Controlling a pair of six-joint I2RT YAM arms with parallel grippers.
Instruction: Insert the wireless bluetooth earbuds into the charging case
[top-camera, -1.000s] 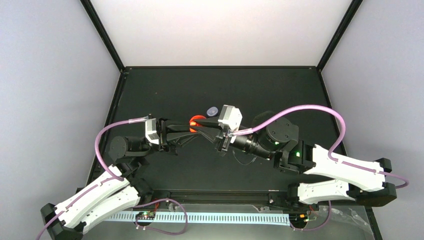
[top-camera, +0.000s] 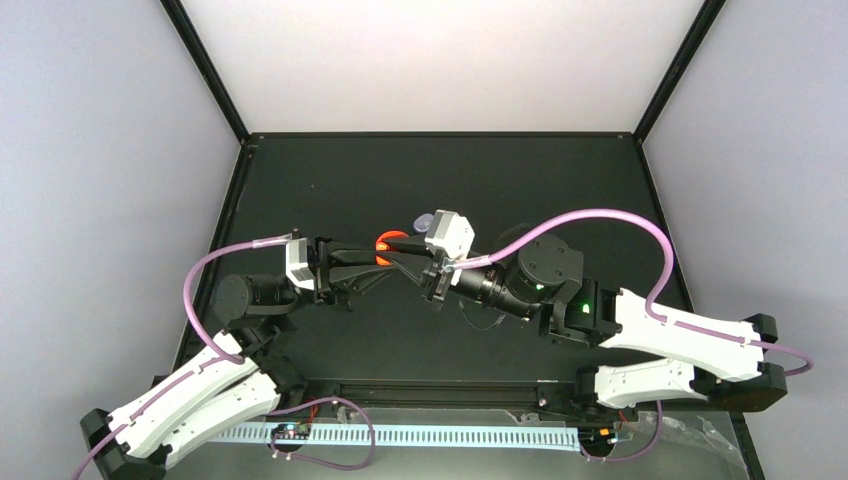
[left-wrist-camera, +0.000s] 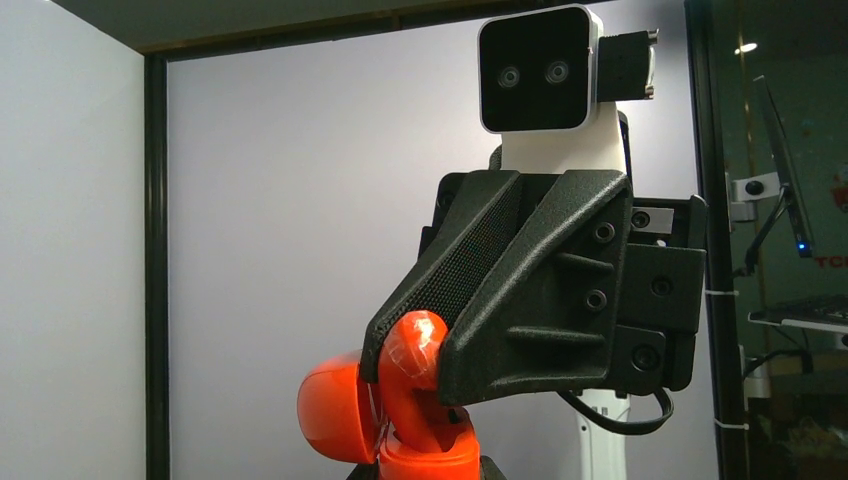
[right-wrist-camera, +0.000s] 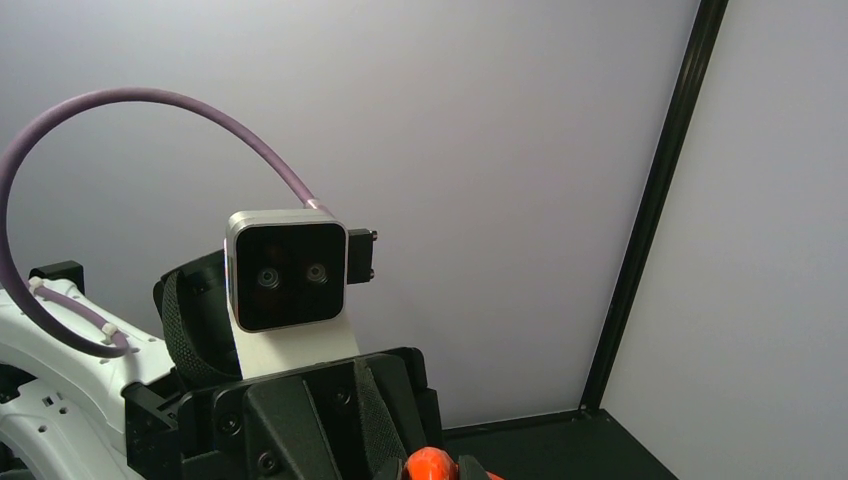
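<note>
Above the table's middle, the orange charging case (top-camera: 385, 261) is in my left gripper, which is shut on it. The case's lid (left-wrist-camera: 335, 412) stands open to one side in the left wrist view. An orange earbud (left-wrist-camera: 415, 350) pokes up from the case, its lower end inside the opening; how deep it sits I cannot tell. My right gripper has its fingers (left-wrist-camera: 525, 300) on both sides of the earbud's top, very close to it. Whether they press on it is unclear. The right wrist view shows just the earbud's rounded top (right-wrist-camera: 432, 462).
A small purple object (top-camera: 424, 222) lies on the black table (top-camera: 330, 180) just behind the grippers. Both wrist cameras face each other at close range. The table's back and front areas are clear.
The right gripper and arm have shifted slightly left, toward the case. The left gripper and case have barely moved.
</note>
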